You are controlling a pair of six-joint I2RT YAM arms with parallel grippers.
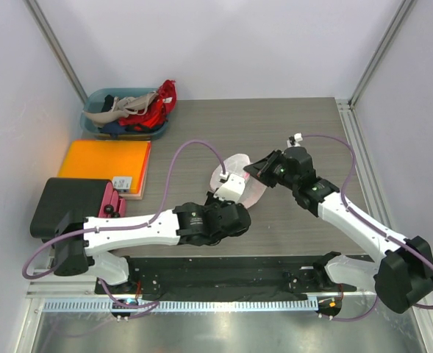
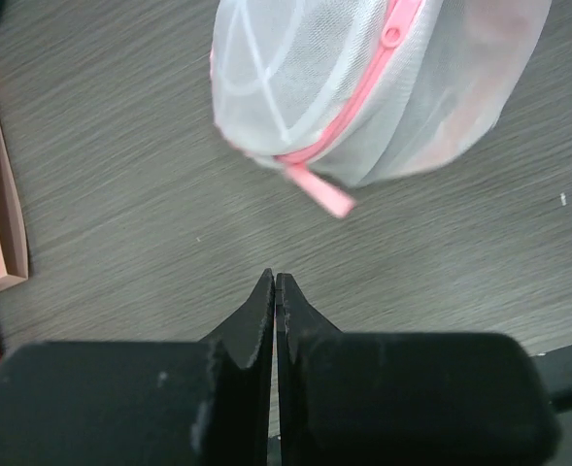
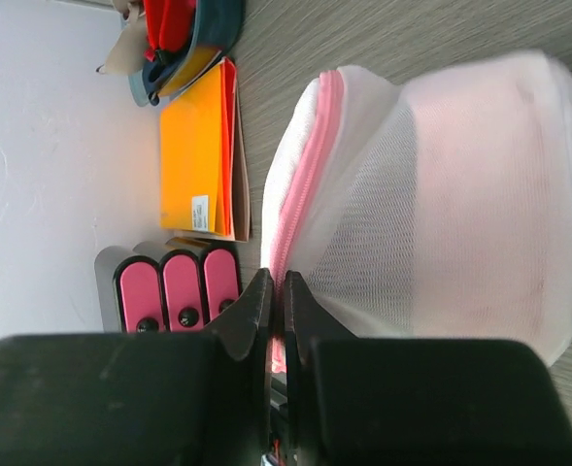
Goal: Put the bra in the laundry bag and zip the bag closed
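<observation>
The white mesh laundry bag (image 1: 231, 163) (image 2: 363, 87) (image 3: 470, 194) lies bunched at the middle of the table. My right gripper (image 1: 251, 170) is shut on the bag's pink zipper edge (image 3: 307, 165). My left gripper (image 1: 215, 197) is shut with nothing between its fingers, beside the bag; in the left wrist view a pink pull tab (image 2: 319, 189) hangs from the zipper beyond its fingertips. I cannot make out the bra clearly.
A teal bin (image 1: 97, 99) of cloth items sits at the back left. Orange folders (image 1: 104, 162) and a dark case with pink parts (image 1: 68, 206) line the left side. The back and right of the table (image 1: 260, 121) are otherwise bare.
</observation>
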